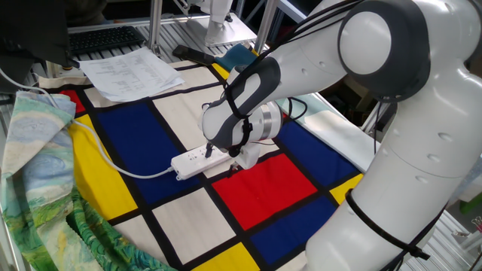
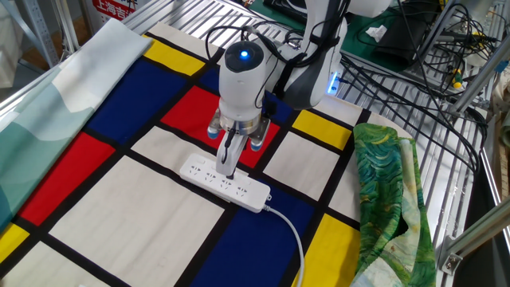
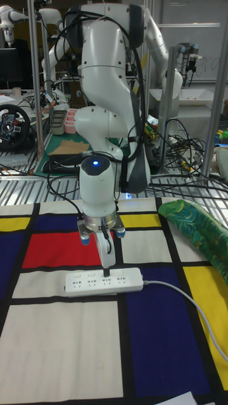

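A white power strip (image 2: 209, 178) lies flat on the patterned cloth, across a white block and the edge of a blue one. Its sockets face up, and a white cord (image 2: 296, 233) leaves one end. My gripper (image 3: 106, 273) points down at the strip, its dark tip at the socket face near the middle. In exterior view 1 the wrist hides part of the strip (image 1: 197, 159). The fingers are seen nearly edge-on, so the gap between them does not show. Whether the tip presses on the strip is unclear.
A green painted cloth (image 2: 388, 187) is bunched at one side of the table. Paper sheets (image 1: 129, 74) and a keyboard (image 1: 105, 38) lie at the far side in exterior view 1. Open cloth surrounds the strip, apart from its cord.
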